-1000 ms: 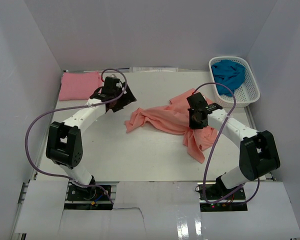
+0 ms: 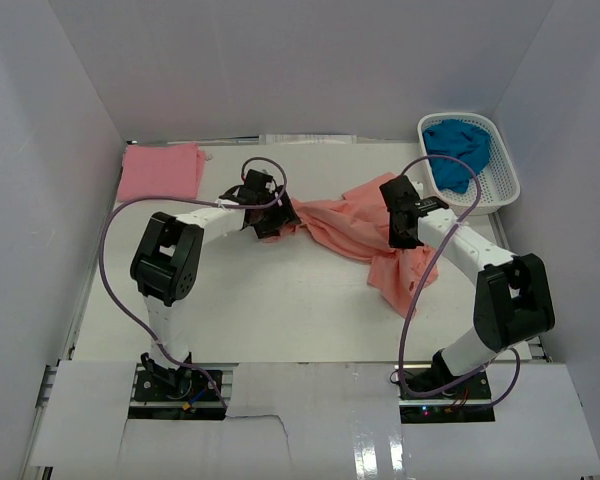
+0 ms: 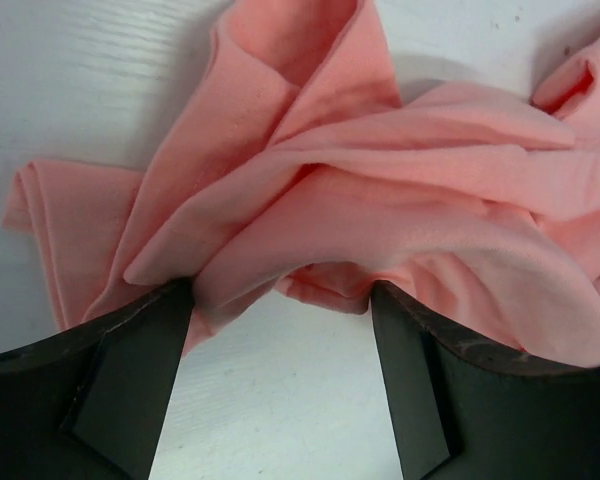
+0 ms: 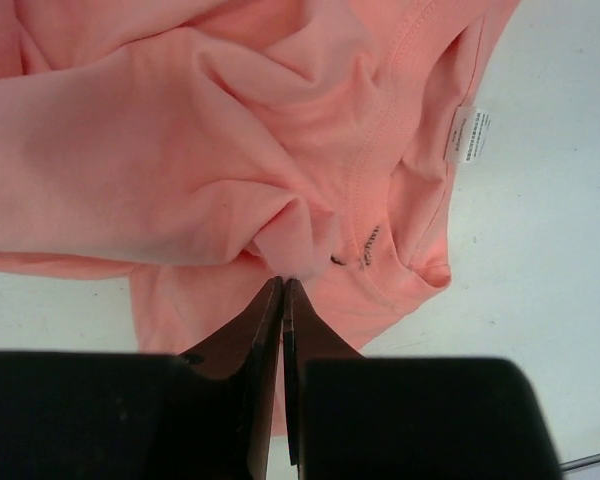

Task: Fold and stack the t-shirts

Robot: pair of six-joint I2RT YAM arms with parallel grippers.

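Observation:
A crumpled salmon t-shirt (image 2: 345, 225) stretches across the middle and right of the table. My left gripper stands open at its left end, fingertips against the bunched fabric (image 3: 400, 200). My right gripper is shut on a fold of the shirt near a collar seam with a small white label (image 4: 468, 134). A neatly folded pink shirt (image 2: 160, 170) lies at the back left of the table.
A white basket (image 2: 495, 190) with blue cloth (image 2: 455, 150) inside stands at the back right. The front middle of the white table (image 2: 280, 320) is bare. Grey walls border the sides and back.
My left gripper has moved right and down onto the left end of the crumpled shirt. My right gripper, with the fabric, has shifted slightly to the right and up in the top view.

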